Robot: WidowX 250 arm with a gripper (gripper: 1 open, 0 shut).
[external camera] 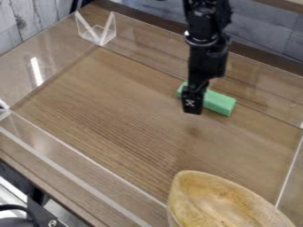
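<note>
A green block [217,104] lies on the wooden table at the right of centre. The black gripper [194,100] is open, pointing down, with its fingers at the block's left end and partly in front of it. Whether they touch the block cannot be told from this view.
A large yellow bowl [219,204] sits at the bottom right, cut off by the edge. A small clear plastic object [97,27] stands at the back left. The left and middle of the wooden table [95,111] are otherwise clear.
</note>
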